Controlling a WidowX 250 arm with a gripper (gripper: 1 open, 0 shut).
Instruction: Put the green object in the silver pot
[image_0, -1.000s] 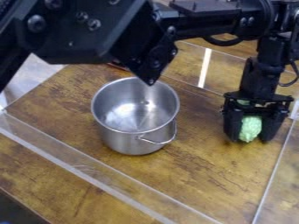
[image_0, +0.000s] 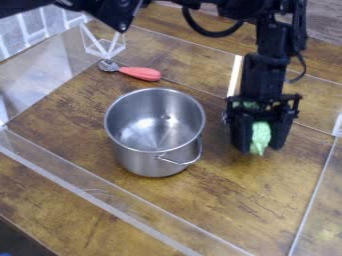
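The green object (image_0: 259, 138) is between the dark fingers of my gripper (image_0: 259, 133), which is shut on it at the right of the camera view. Its lower end shows below the fingertips, while the fingers hide its upper part. To the left of the gripper stands the silver pot (image_0: 130, 157), upright and with its mouth facing up. The inside that I can see is empty. A gap of bare wood separates the green object from the pot. How far the object is off the table is hard to tell.
A utensil with a red handle (image_0: 139, 73) lies behind the pot on the wooden table (image_0: 201, 210). A clear barrier strip (image_0: 80, 180) runs along the left and front. The table in front of the pot is bare.
My gripper has shifted left with the green object, nearer the pot. The arm has swung up and back, uncovering the red-handled utensil. The pot has stayed in place.
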